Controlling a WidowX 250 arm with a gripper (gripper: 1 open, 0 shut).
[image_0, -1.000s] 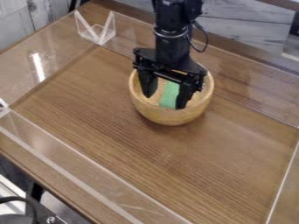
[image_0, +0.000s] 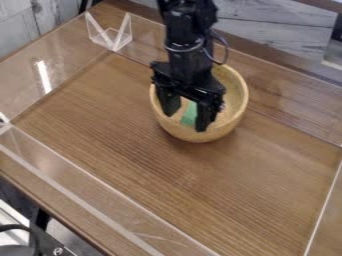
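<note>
My black arm reaches down from the top centre, and its gripper (image_0: 185, 98) is inside a round tan bowl (image_0: 226, 117), its fingers spread open on either side. A mint-green object (image_0: 190, 112) lies in the bowl between and below the fingers, partly hidden by them. I cannot tell whether the fingers touch it.
The wooden table (image_0: 120, 180) is mostly clear in front and at the sides. A clear plastic bracket stands at the top left. Table seams and edges show at the back and right, and a black cable lies at the bottom left corner.
The gripper has turned and shifted slightly left within the bowl, now hiding more of the bowl's left side. The bowl stays in about the same place.
</note>
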